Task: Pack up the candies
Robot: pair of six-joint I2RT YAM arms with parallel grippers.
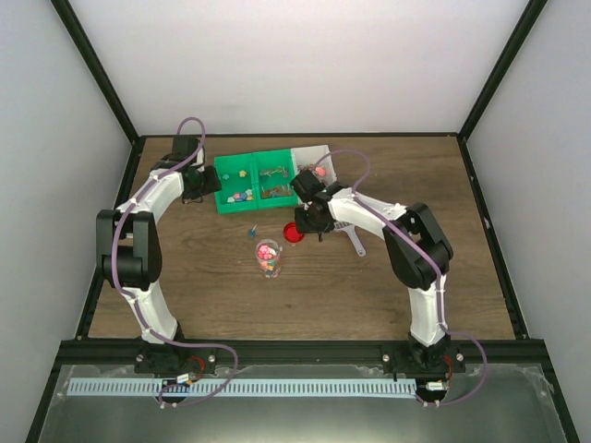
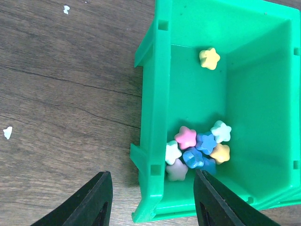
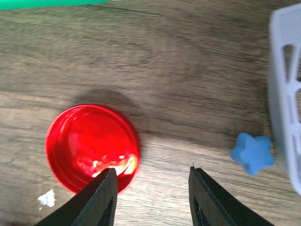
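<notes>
Loose star candies (image 2: 186, 137) in several colours lie in the left compartment of the green box (image 2: 157, 94). My left gripper stands part open at the box's left corner, nothing held. In the right wrist view, a blue star candy (image 3: 253, 153) sits on the table beside the slotted white scoop (image 3: 282, 103). Over the table between that candy and a red lid (image 3: 94, 141), my right gripper has its fingers apart and empty. A clear jar (image 1: 269, 258) in the top view contains more colourful candies.
A white bin (image 1: 310, 155) adjoins the green box on the right, partly covered by my right arm. One small blue thing (image 1: 253, 231) lies left of the lid. The front of the table (image 1: 305, 309) is clear.
</notes>
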